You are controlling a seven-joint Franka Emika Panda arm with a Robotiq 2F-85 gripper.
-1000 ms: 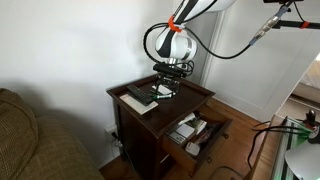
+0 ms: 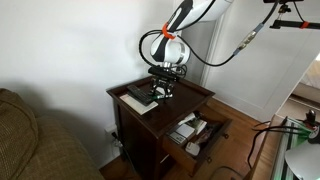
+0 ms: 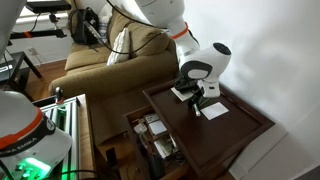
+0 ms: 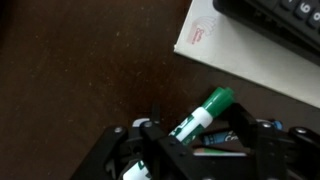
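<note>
A white marker with a green cap lies on the dark cabinet top, running diagonally under my gripper in the wrist view. My dark fingers stand apart on either side of it, and their lower parts cover some of its barrel. Whether they touch it cannot be made out. A thin blue pen-like item shows beside the marker, partly hidden by the fingers. In exterior view 1 the gripper points down, low over the cabinet top, close to the paper and black device.
White paper with a black, buttoned device on it lies close to the marker. Another white sheet rests on the cabinet top. Below, a drawer stands open with several items inside. The wall is behind.
My gripper has come down and moved left in exterior view 1, to the spot where the marker lies. The paper, device and drawer have stayed put.
</note>
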